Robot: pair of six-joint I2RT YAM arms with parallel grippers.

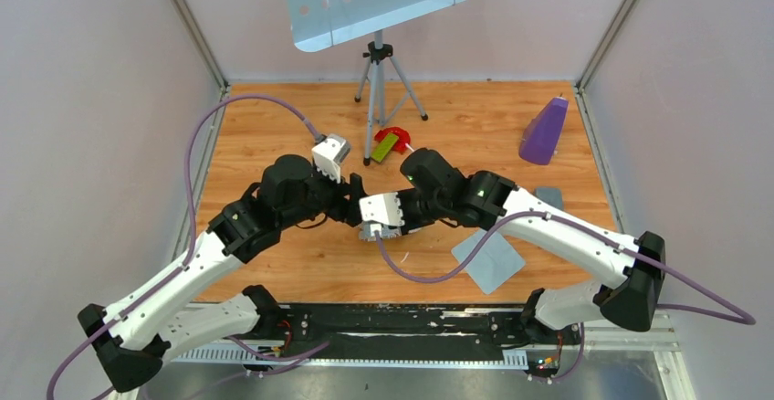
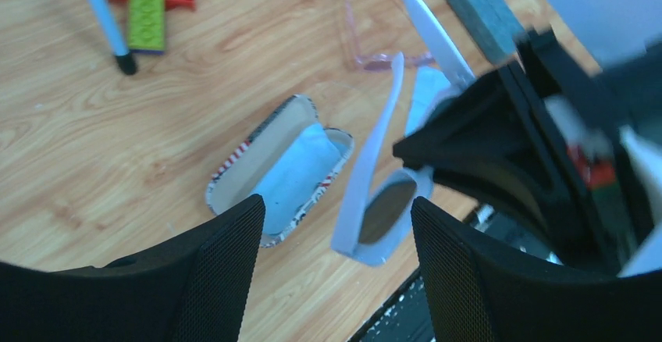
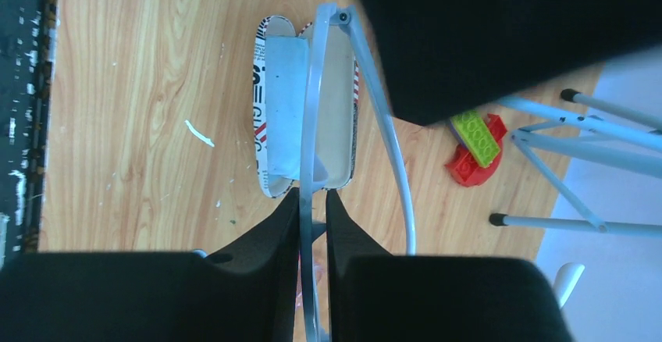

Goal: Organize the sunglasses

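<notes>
Pale-framed sunglasses [image 2: 375, 217] with a brown lens and spread temples hang above the table. My right gripper is shut on them; its black body shows at the right of the left wrist view. My left gripper stands open close by, and part of the frame appears between its fingers without visible grip. Below lies an open case [image 2: 226, 186] with a light blue cloth [image 2: 300, 178] inside. Thin pink glasses [image 2: 382, 62] rest on the table beyond it. In the top view the arms mostly cover the case.
A green brick [image 1: 385, 148] and a red piece [image 1: 400, 135] lie by the tripod [image 1: 378, 80]. A purple cone-like object [image 1: 544, 131] and a grey block [image 1: 549, 197] are at the right. A light cloth [image 1: 489, 261] lies flat near the front.
</notes>
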